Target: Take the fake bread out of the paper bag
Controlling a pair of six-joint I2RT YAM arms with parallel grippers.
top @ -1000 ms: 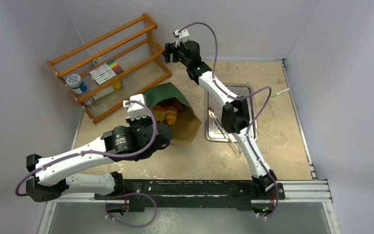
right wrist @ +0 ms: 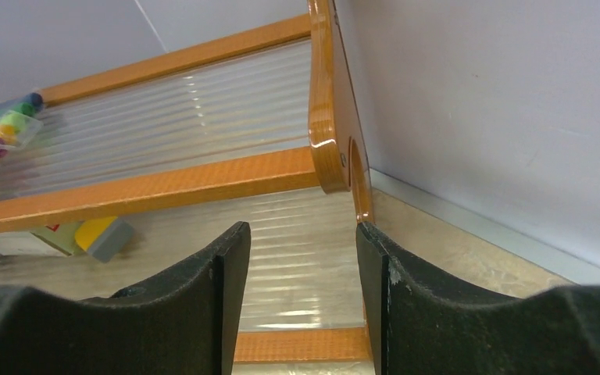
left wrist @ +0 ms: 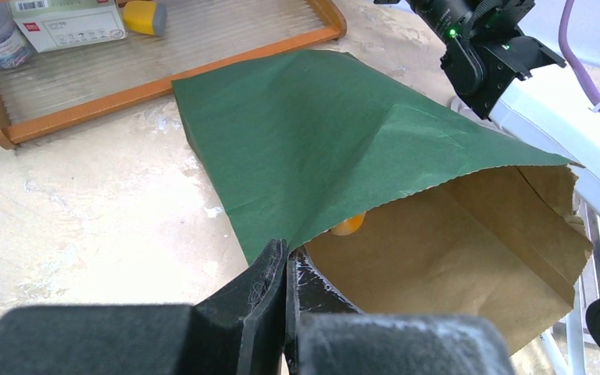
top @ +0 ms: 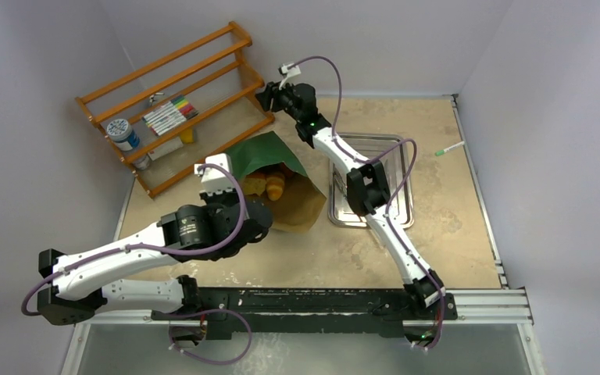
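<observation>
The paper bag (top: 262,144) (left wrist: 336,141), green outside and brown inside, lies with its mouth gaping; orange-yellow fake bread (top: 275,183) (left wrist: 348,224) shows inside. My left gripper (top: 223,195) is shut at the bag's upper mouth edge; the green paper edge meets its fingertips. My right gripper (top: 264,98) is behind the bag, beside the rack; in its wrist view the fingers are apart, with nothing visible between their tips.
A wooden rack (top: 203,117) (right wrist: 226,176) with jars, markers and boxes stands back left. A steel tray (top: 394,144) lies under the right arm. A marker (top: 449,148) lies on the clear right side.
My right arm has shifted slightly left and down in the top view. The left gripper has edged slightly left, and the bag's mouth spreads a little further right.
</observation>
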